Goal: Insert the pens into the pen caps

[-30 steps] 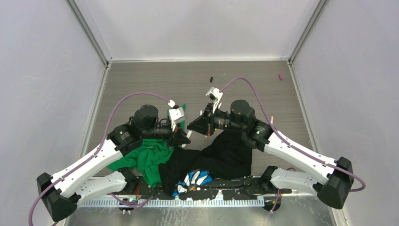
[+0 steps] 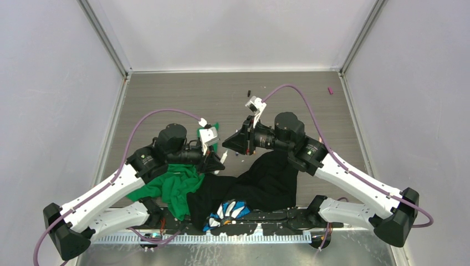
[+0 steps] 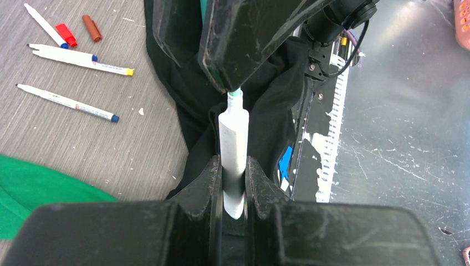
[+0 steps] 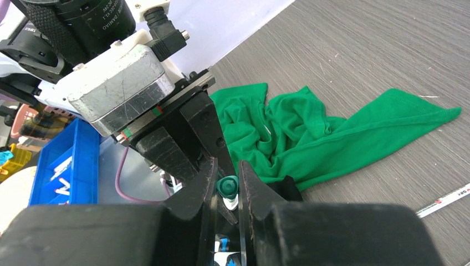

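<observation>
A white pen stands upright in my left gripper, its fingers shut on the pen's lower end. The right gripper has a teal cap between its fingers. The cap fills the gap and seems to touch both sides. In the left wrist view the right gripper's dark fingers hang just above the pen and hide most of the cap. A bit of teal shows at the pen's narrow neck. How far the tip sits inside the cap cannot be told.
Several pens, among them a blue-ended pen, lie on the table by a red cap and a brown cap. Green cloth and black cloth cover the front area. The back of the table is mostly clear.
My right gripper has drawn back slightly up and right from the pen. The left arm has held still with the pen.
</observation>
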